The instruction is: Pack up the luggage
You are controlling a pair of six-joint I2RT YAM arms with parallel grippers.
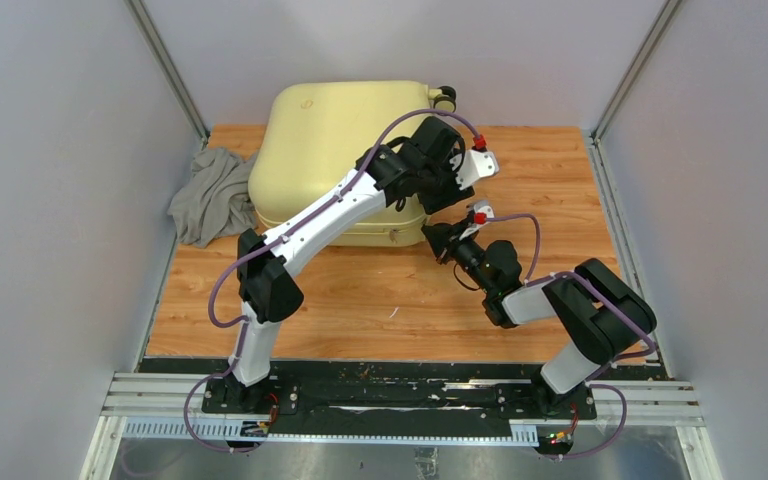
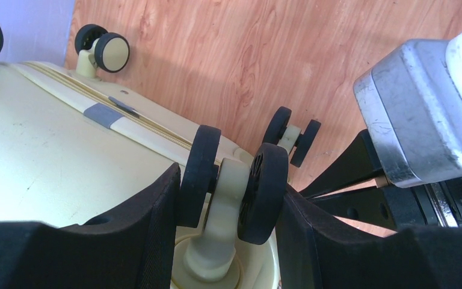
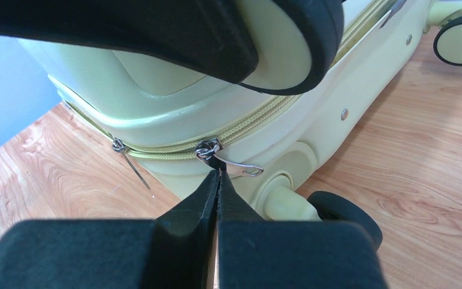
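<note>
A pale yellow hard-shell suitcase (image 1: 345, 150) lies closed at the back left in the top view. My left gripper is shut around a twin caster wheel (image 2: 263, 195) on the suitcase's near right corner. In the right wrist view, a zipper (image 3: 174, 149) runs along the suitcase's edge with two metal sliders. My right gripper is shut, its tips just below one zipper slider (image 3: 207, 149). That slider's thin metal pull (image 3: 240, 164) passes right by the tips; whether it is pinched cannot be seen.
A grey cloth (image 1: 212, 195) lies crumpled left of the suitcase. Another caster wheel (image 3: 344, 214) sits beside my right fingers, and a black finger of the left gripper reaches in overhead. Bare wooden floor (image 1: 360, 305) spreads in front and right.
</note>
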